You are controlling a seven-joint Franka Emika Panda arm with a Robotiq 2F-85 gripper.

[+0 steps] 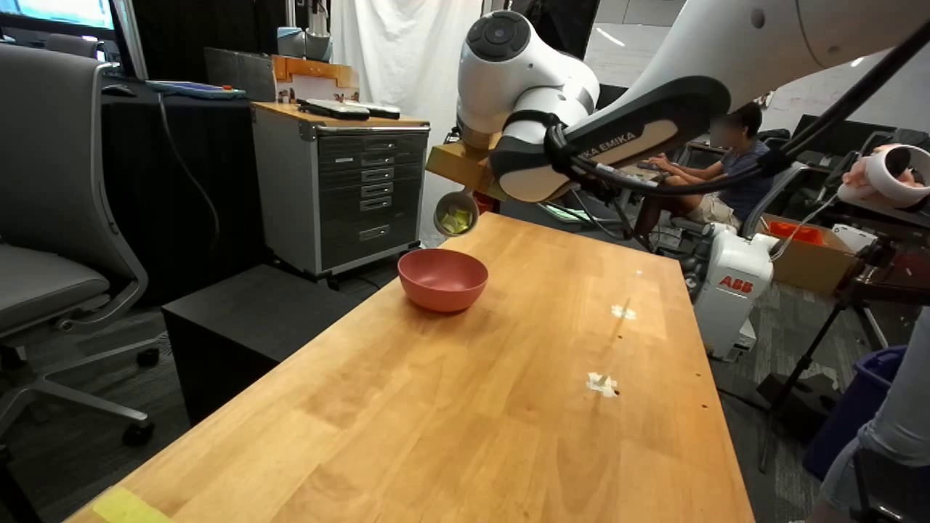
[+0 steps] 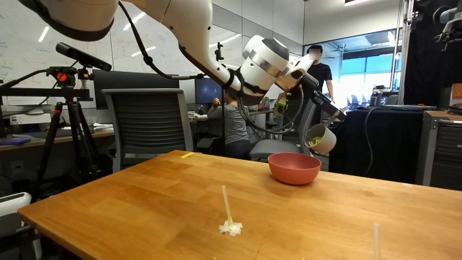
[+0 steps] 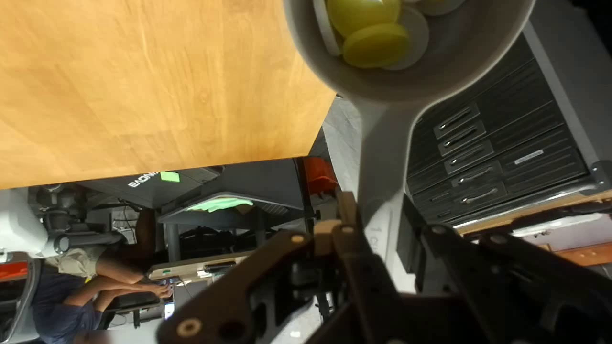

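Note:
My gripper is shut on the handle of a grey scoop (image 3: 387, 91), which lies between the two fingers in the wrist view. Inside the cup rest several yellow and white rounded pieces (image 3: 376, 46). In the second exterior view the scoop (image 2: 325, 139) hangs tilted, its mouth turned partly sideways, higher than the pink bowl (image 2: 294, 169) and to its right. The first exterior view puts the scoop (image 1: 471, 228) just above and behind the bowl (image 1: 442, 286), apart from it. The bowl stands upright on the table; its floor is hidden.
The wooden table (image 1: 488, 392) is mostly bare. Two thin upright sticks, one seen as a pale stick (image 2: 227, 206), are taped to it. A drawer cabinet (image 1: 370, 187) stands beyond the table's far end. A seated person (image 1: 741, 170) is beyond the table.

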